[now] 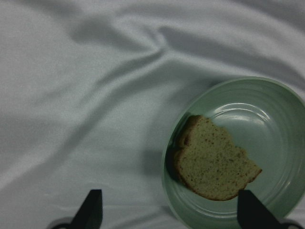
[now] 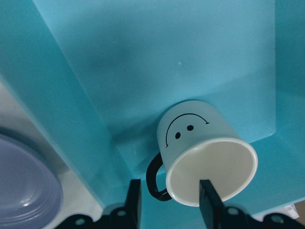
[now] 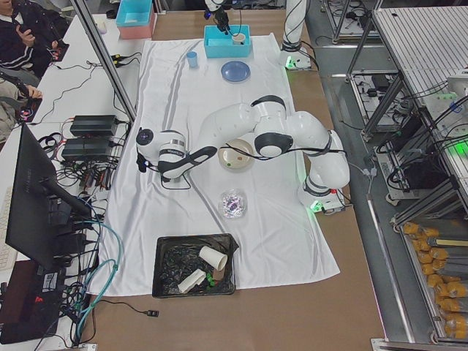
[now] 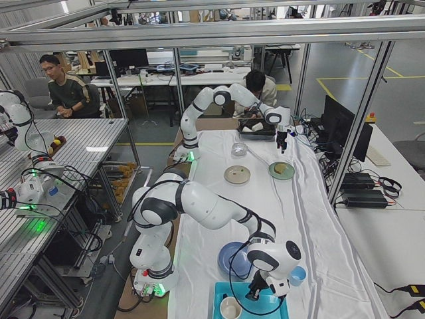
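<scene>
In the left wrist view a slice of bread [image 1: 214,162] lies in a green plate [image 1: 276,138], with my left gripper open above the cloth at the plate's side. In the right wrist view a white smiley mug [image 2: 190,129] with a black handle stands upright in a blue bin [image 2: 157,47]. My right gripper stands open over the bin near the mug, nothing between its fingertips.
A blue plate [image 4: 232,259] and blue cup [image 4: 297,274] stand beside the bin. A beige plate [image 4: 237,174], a plastic-wrapped item [image 3: 232,204] and a black tray with cups [image 3: 157,267] are on the cloth.
</scene>
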